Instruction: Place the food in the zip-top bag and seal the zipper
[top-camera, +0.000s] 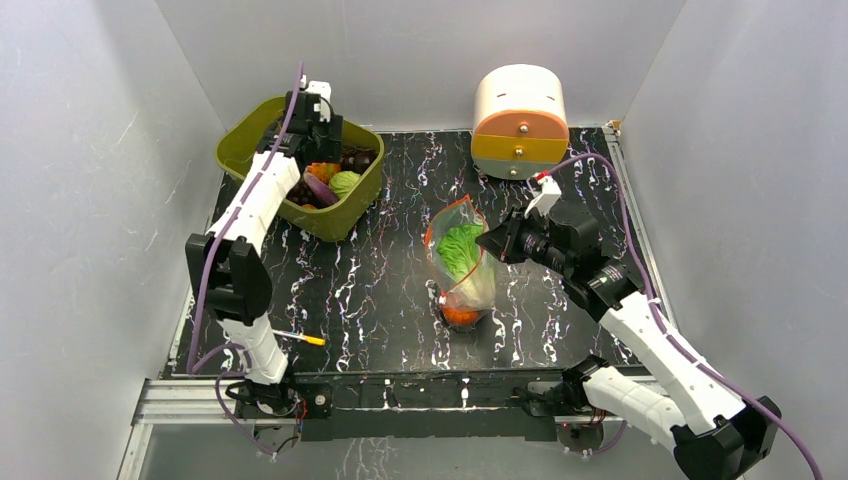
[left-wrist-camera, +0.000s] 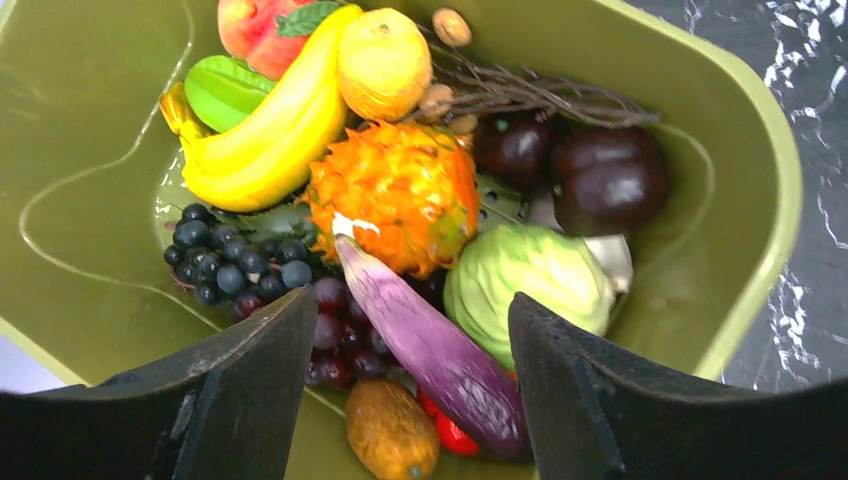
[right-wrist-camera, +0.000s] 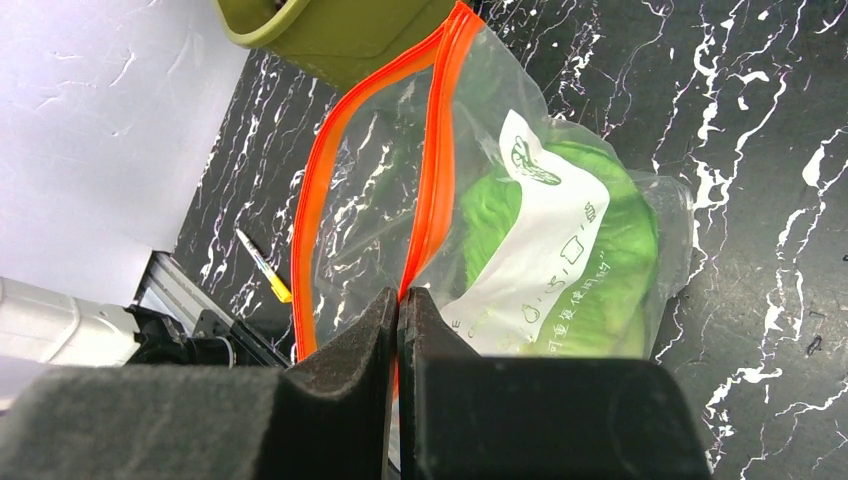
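The clear zip top bag (right-wrist-camera: 380, 220) has orange zipper strips and stands with its mouth parted. Inside it are a leafy green vegetable (top-camera: 460, 248) and, at the bottom, an orange item (top-camera: 461, 316). My right gripper is shut on one orange strip at the bag's rim. Over the green basket (left-wrist-camera: 770, 215) hangs my left gripper, its fingers apart and empty. Below those fingers lie a purple eggplant (left-wrist-camera: 430, 335) and a pale green cabbage (left-wrist-camera: 535, 280).
The basket also holds bananas (left-wrist-camera: 265, 140), an orange spiky fruit (left-wrist-camera: 395, 190), dark grapes (left-wrist-camera: 215, 250) and dark round fruits (left-wrist-camera: 610, 180). A marker (top-camera: 300, 338) lies at the table's front left. At the back right stands a small drawer cabinet (top-camera: 520, 120).
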